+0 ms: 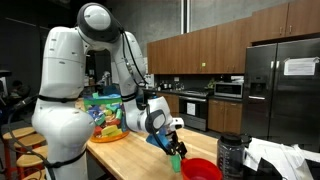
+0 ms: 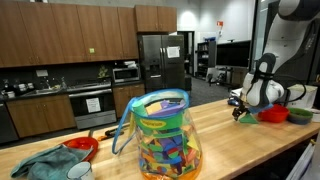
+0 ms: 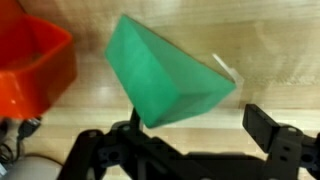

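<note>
A green block point(image 3: 165, 75) with a sloped, angular shape sits on the wooden table, close to the left finger point(image 3: 128, 135) in the wrist view. My gripper is open, its right finger point(image 3: 262, 127) well clear of the block. Whether the left finger touches the block I cannot tell. In exterior view 1 the green block point(image 1: 176, 162) appears just below the gripper point(image 1: 168, 146), near the red bowl. The other exterior view has the gripper point(image 2: 239, 112) low over the table beside the green block point(image 2: 246, 118).
A red bowl point(image 1: 201, 169) stands right beside the block, its orange-red wall point(image 3: 60, 75) filling the wrist view's left side. Behind it is a black canister point(image 1: 231, 154). A large bin of colourful items point(image 2: 167, 135) occupies the table's other end. Bare tabletop point(image 2: 215, 130) lies between.
</note>
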